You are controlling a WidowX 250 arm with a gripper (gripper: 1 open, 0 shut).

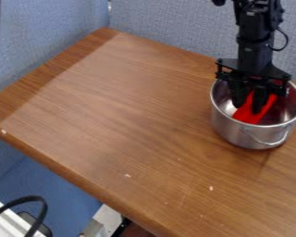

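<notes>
A steel pot [243, 131] with a wire handle sits at the right of the wooden table. Inside it lies a red object [252, 114], partly covered by my black gripper [250, 95], which reaches down into the pot from above. Its fingertips are at the red object, and whether they grip it is hard to see.
The table [114, 120] is bare across the left and middle. Grey padded walls [163, 20] line the back and left. Black cables and white hardware are beside the table at the lower left.
</notes>
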